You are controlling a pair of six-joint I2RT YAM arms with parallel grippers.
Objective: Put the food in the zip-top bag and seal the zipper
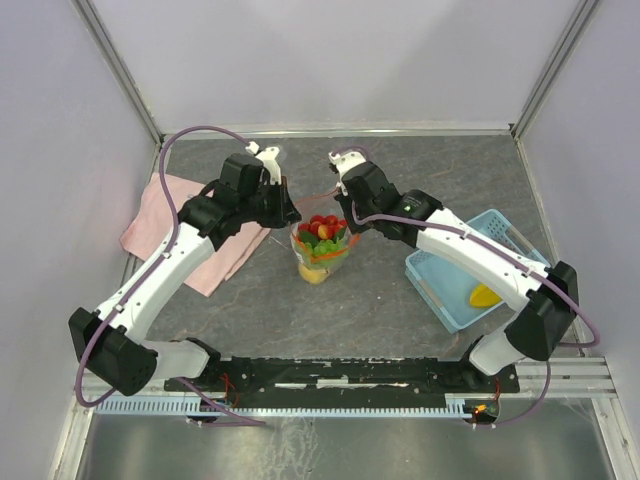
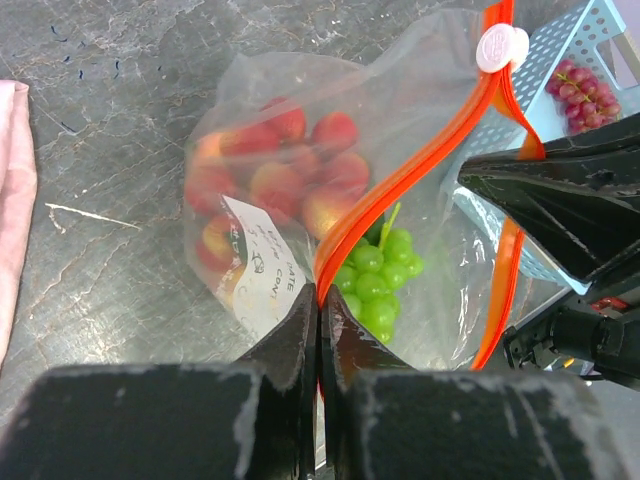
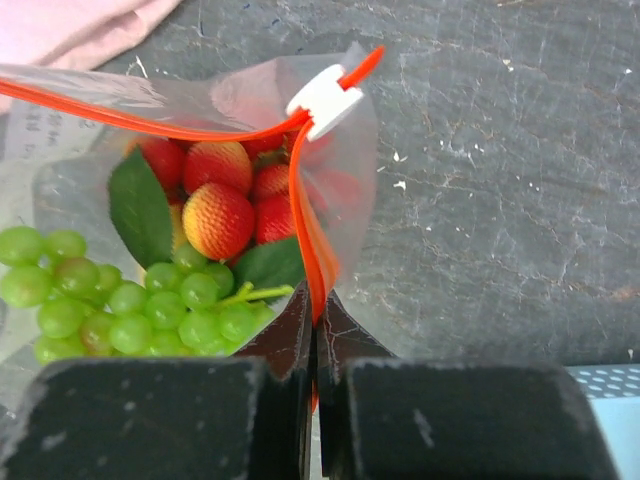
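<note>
A clear zip top bag (image 1: pixel 303 262) with an orange zipper hangs open between my two grippers. Strawberry-like red fruit (image 3: pixel 220 220), green grapes (image 2: pixel 372 285) and dark leaves (image 3: pixel 141 205) lie inside; something yellow (image 1: pixel 312 273) shows at its bottom. In the left wrist view, my left gripper is shut on one side of the bag's orange rim. My right gripper is shut on the opposite rim, the orange strip running between its fingertips. A white zipper slider (image 3: pixel 325 100) sits at the far corner of the mouth, apart from both grippers.
At the right stands a blue basket (image 1: pixel 428 298) holding a yellow item (image 1: pixel 484 296) and red grapes (image 2: pixel 584 96). A pink cloth (image 1: pixel 205 272) lies at the left. Bare grey table (image 1: pixel 300 335) stretches in front of the bag.
</note>
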